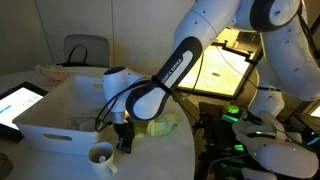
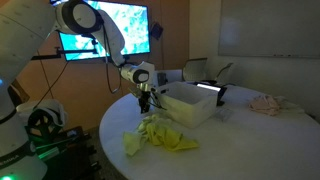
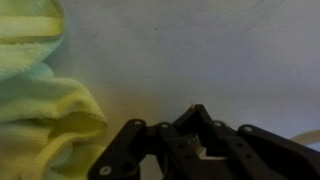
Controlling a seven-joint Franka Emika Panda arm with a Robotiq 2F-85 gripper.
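My gripper (image 1: pixel 124 146) points down low over the white table, just beside a white mug (image 1: pixel 101 156). In the wrist view its dark fingers are close together, with a small brownish tip (image 3: pixel 197 111) showing between them; what that thing is cannot be made out. A pale yellow cloth (image 1: pixel 160 126) lies crumpled on the table on the other side of the gripper, and fills the left of the wrist view (image 3: pixel 45 120). In exterior view 2 the gripper (image 2: pixel 145 104) is seen beyond the cloth (image 2: pixel 170 137).
A large white open bin (image 1: pixel 60 133) stands close behind the gripper. Past it are a lit screen (image 1: pixel 17 105) and a dark chair (image 1: pixel 88 50). A pinkish cloth (image 2: pixel 266 105) lies far along the table. Bare table (image 2: pixel 250 145) extends widely in exterior view 2.
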